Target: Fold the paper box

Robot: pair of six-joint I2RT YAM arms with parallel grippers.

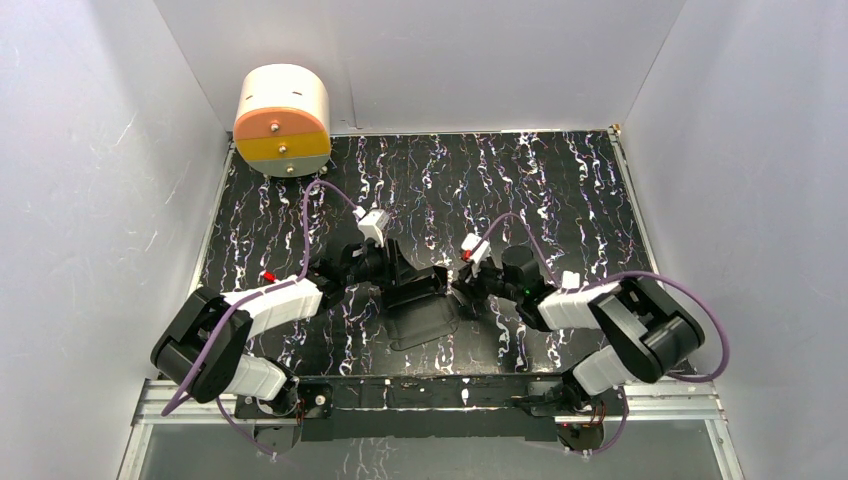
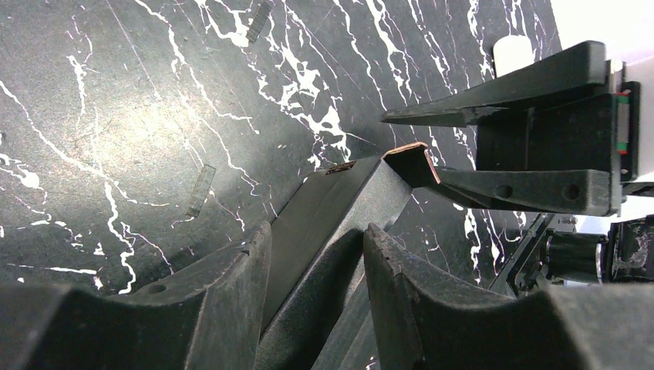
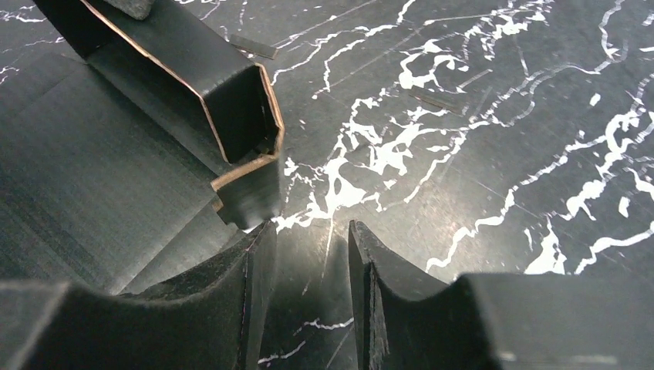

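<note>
The black paper box (image 1: 420,318) lies in the middle front of the table in the top view, its back part folded up into a channel and its large panel flat toward the front. In the right wrist view, a small brown-edged end flap (image 3: 251,193) sticks out from its right end. My left gripper is over the folded part, its fingers apart with the black wall showing between them; firm contact cannot be told. Just off the right end is my right gripper, open with only table between its fingers. One right fingertip (image 2: 455,182) appears close to the flap.
A rounded cabinet (image 1: 283,120) with coloured drawers stands at the back left. A small red object (image 1: 268,276) lies near the left arm. Dark marbled table (image 1: 480,180) is clear behind the box and toward the back right.
</note>
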